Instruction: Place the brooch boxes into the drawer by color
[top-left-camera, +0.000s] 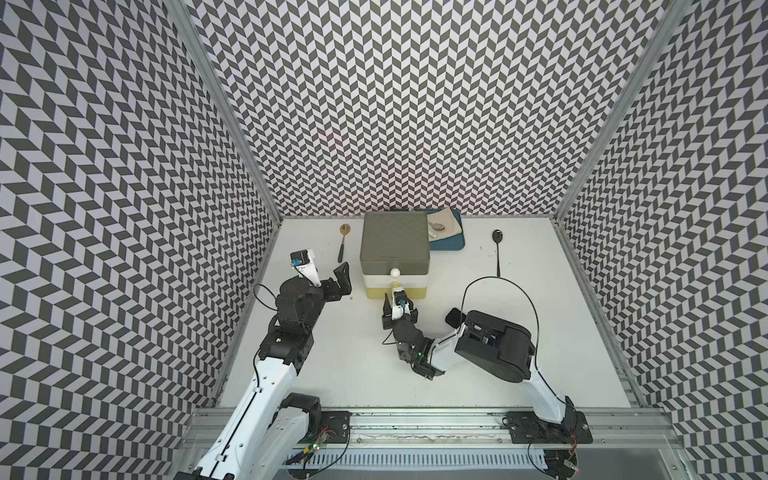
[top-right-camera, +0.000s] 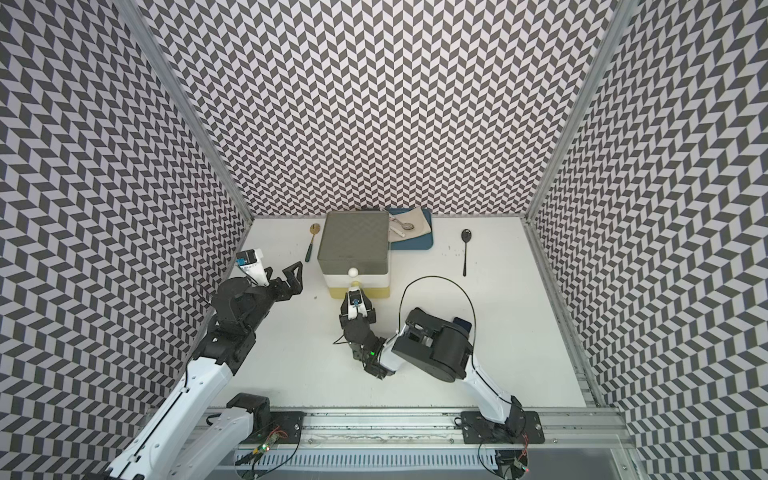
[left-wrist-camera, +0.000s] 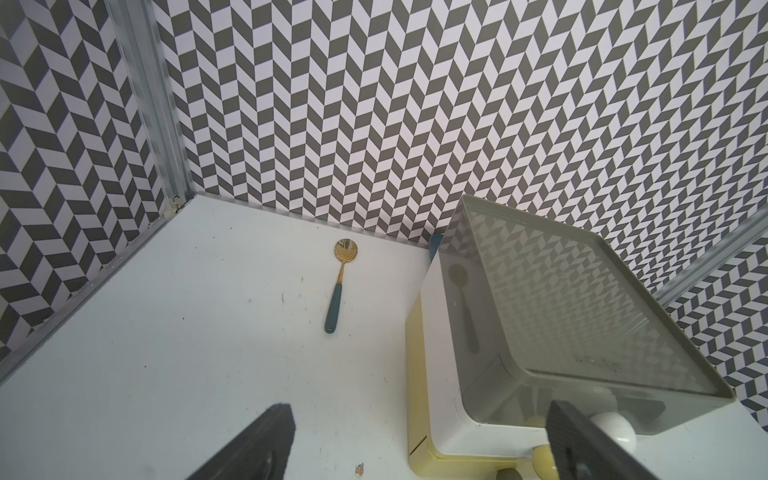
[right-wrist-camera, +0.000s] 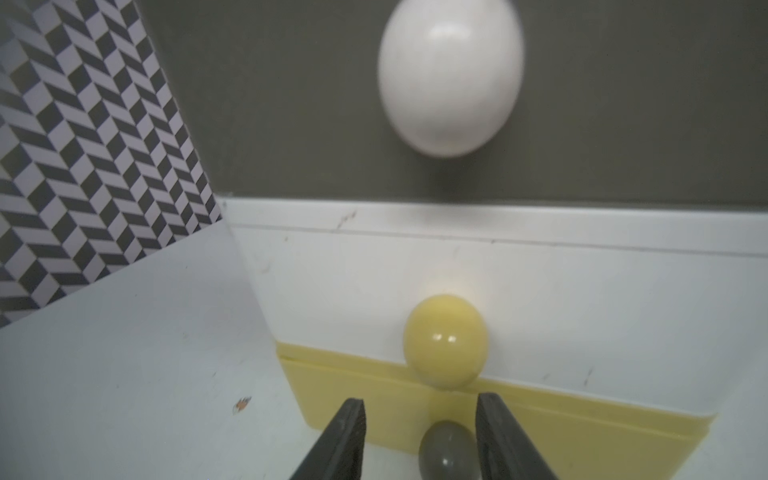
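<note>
A three-tier drawer box (top-left-camera: 395, 240) stands at back centre: olive top with a white knob (right-wrist-camera: 450, 72), white middle with a yellow knob (right-wrist-camera: 445, 340), yellow bottom with a dark knob (right-wrist-camera: 448, 456). My right gripper is just in front of the lower tiers, fingers apart around the dark knob's height, nothing seen held. My left gripper hangs open to the left of the box, empty. I cannot make out brooch boxes clearly.
A blue tray (top-left-camera: 452, 240) with a cloth and small oval item lies behind the box at right. A gold spoon (top-left-camera: 344, 236) lies left, a dark spoon (top-left-camera: 497, 248) right, a black object (top-left-camera: 454, 317) front right. The front table is otherwise clear.
</note>
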